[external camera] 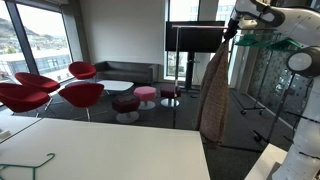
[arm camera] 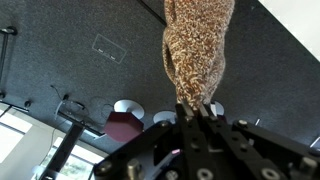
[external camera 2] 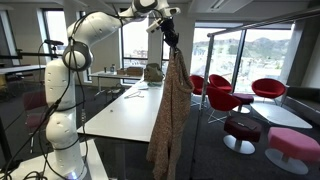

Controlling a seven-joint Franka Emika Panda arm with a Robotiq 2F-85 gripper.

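A long brownish, speckled cloth [external camera: 215, 95] hangs from my gripper [external camera: 232, 32], which is shut on its upper end high up near a clothes rail. In the second exterior view the cloth [external camera 2: 172, 110] drops in a narrow, gathered strip past the table's end, its top pinched in the gripper [external camera 2: 172, 42]. Looking down in the wrist view, the cloth [arm camera: 195, 45] narrows to a bunched tip between the fingers, with its lower part spreading toward the top of the picture. The fingertips themselves are dark and hard to make out.
Green hangers [external camera: 270, 42] hang from a rail [external camera: 205, 27] beside the arm. A white table [external camera: 110, 150] carries another green hanger [external camera: 30, 166] at its near left. Red chairs [external camera: 82, 95] and several stools stand behind, with open floor between.
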